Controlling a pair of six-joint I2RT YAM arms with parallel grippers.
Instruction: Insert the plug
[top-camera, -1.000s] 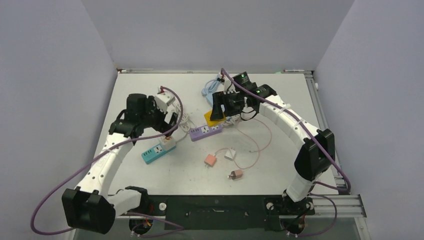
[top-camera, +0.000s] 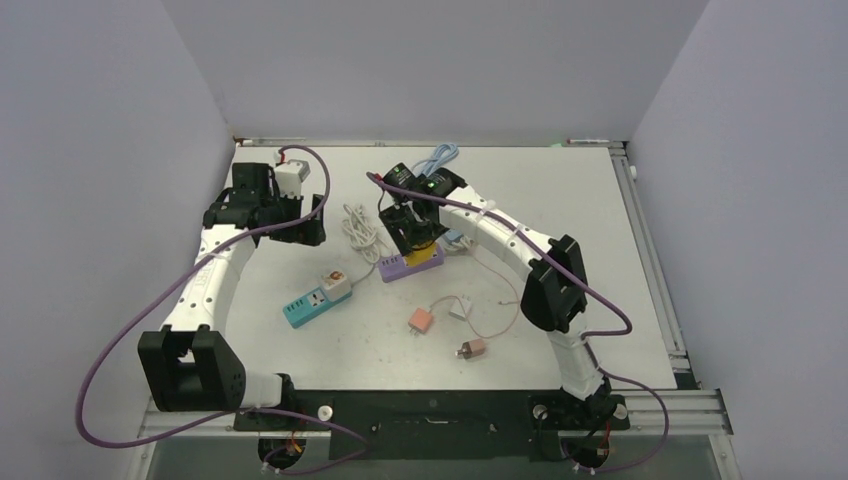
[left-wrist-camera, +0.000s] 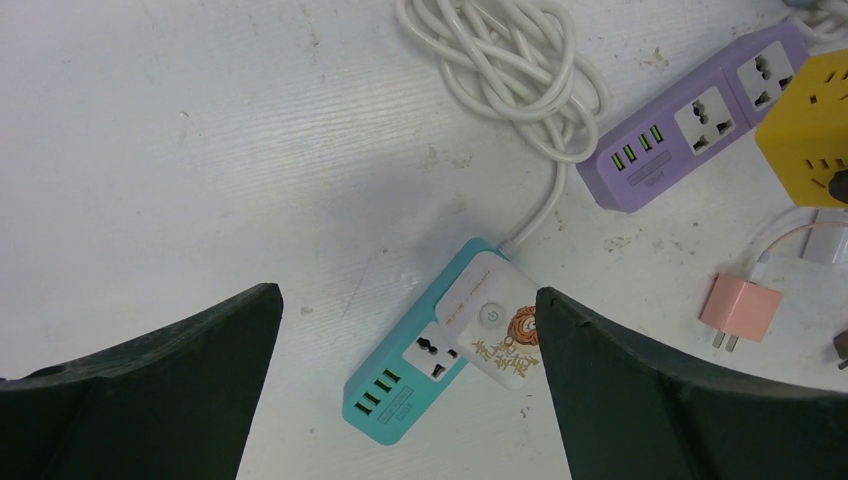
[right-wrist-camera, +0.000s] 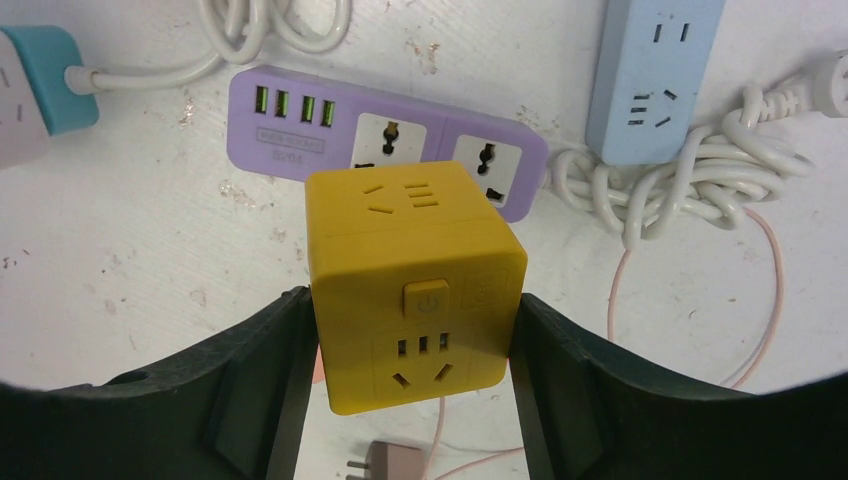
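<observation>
A yellow cube socket (right-wrist-camera: 415, 300) is gripped by my right gripper, held over the near edge of a purple power strip (right-wrist-camera: 290, 130) with two socket faces and USB ports. Whether cube and strip touch is unclear. In the left wrist view my left gripper stands open over a teal strip (left-wrist-camera: 395, 400), which has a white cube plug (left-wrist-camera: 475, 320) on it. In the top view that gripper is raised at the left, clear of the strips.
Coiled white cables (left-wrist-camera: 510, 70) lie between the strips. A light blue strip (right-wrist-camera: 650, 70) lies behind. Pink (left-wrist-camera: 738, 305) and white (left-wrist-camera: 825, 240) chargers, a brown one (right-wrist-camera: 393, 460) and thin cables occupy the front middle.
My left arm has drawn back leftward and away from the middle. My right arm has swung left, carrying the yellow cube over the purple strip.
</observation>
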